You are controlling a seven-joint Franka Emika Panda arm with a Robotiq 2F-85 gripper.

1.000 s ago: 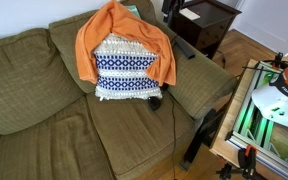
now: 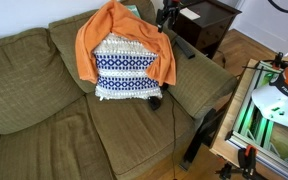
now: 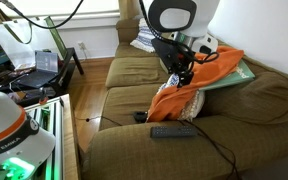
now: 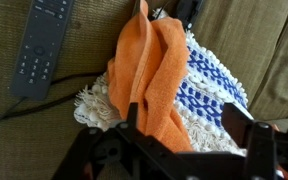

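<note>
An orange cloth (image 2: 109, 25) is draped over the top and sides of a white and blue patterned pillow (image 2: 126, 68) on the couch. The same cloth (image 3: 199, 80) hangs down the pillow's near side in exterior view 2. My gripper (image 2: 167, 20) is above the couch arm, beside the cloth's right edge. In the wrist view the black fingers (image 4: 106, 148) stand apart at the bottom, with the orange cloth (image 4: 156, 80) and the pillow (image 4: 206, 82) beyond them. Nothing is seen held; whether the fingertips touch the cloth cannot be told.
A black remote (image 4: 44, 42) lies on the couch arm (image 2: 199, 80), with a cable beside it. A small dark object (image 2: 154, 102) lies at the pillow's lower corner. Behind the pillow is a green item (image 3: 229, 88). The left couch seat (image 2: 64, 140) is clear.
My gripper has come down slightly and now sits nearer the cloth's right edge. The cloth and pillow look unmoved.
</note>
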